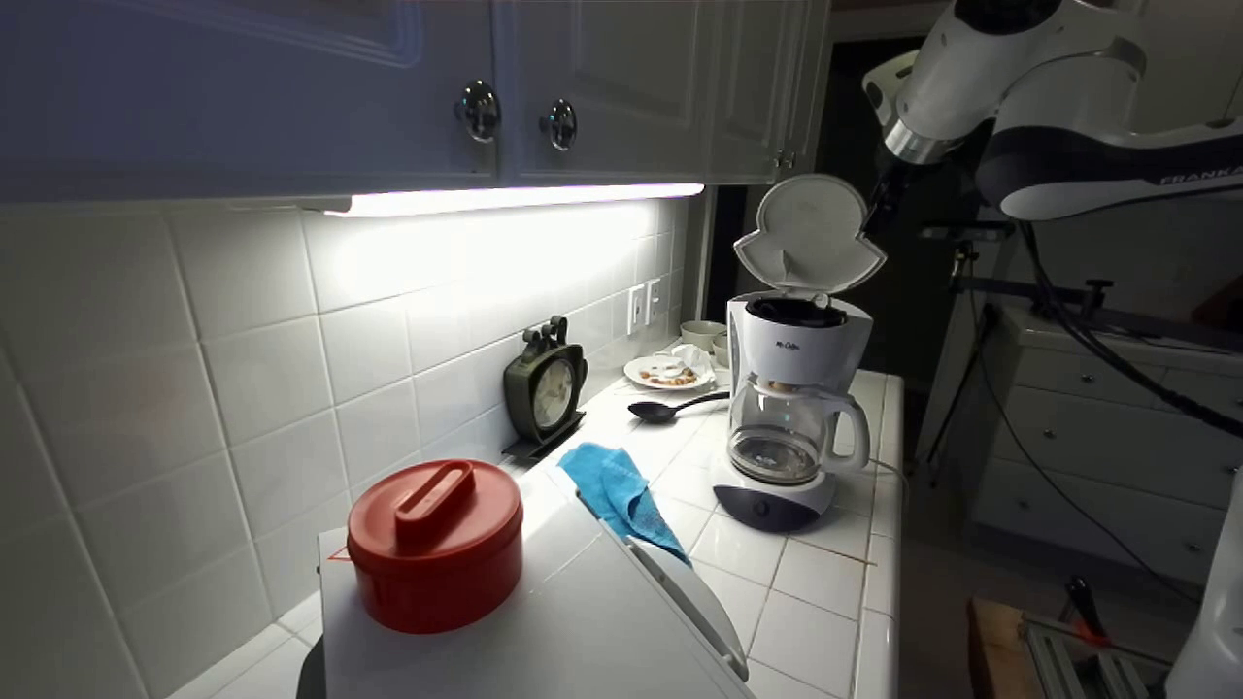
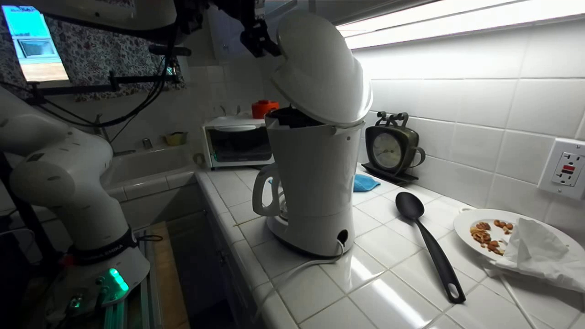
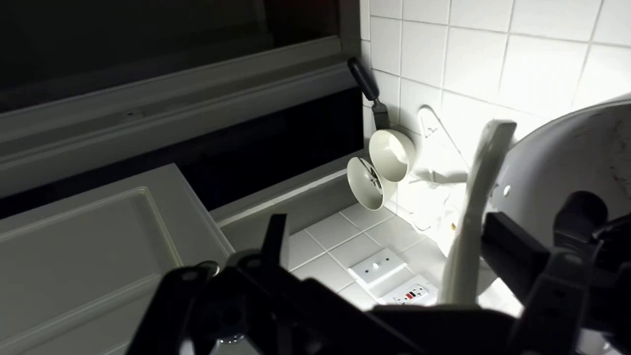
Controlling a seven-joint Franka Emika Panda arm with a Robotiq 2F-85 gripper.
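The white coffee maker point(image 1: 800, 349) stands upright on the tiled counter, its lid point(image 1: 810, 231) swung up and the black basket opening point(image 1: 795, 311) uncovered. Its glass carafe point(image 1: 775, 433) sits in place. My gripper point(image 2: 268, 50) is high by the raised lid point(image 2: 321, 66), at the edge away from the wall. In the wrist view, the fingers of the gripper are apart. The lid's pale rim point(image 3: 473, 219) rises between them, closer to the right finger point(image 3: 514, 254); whether it touches is unclear.
On the counter are a black spoon point(image 2: 433, 252), a plate of nuts point(image 2: 466, 224), a blue cloth point(image 1: 623, 495) and a clock-faced scale point(image 1: 545, 390). A red pot point(image 1: 437, 548) stands on the toaster oven point(image 1: 548, 629). Cabinets point(image 1: 629, 93) overhang the wall side.
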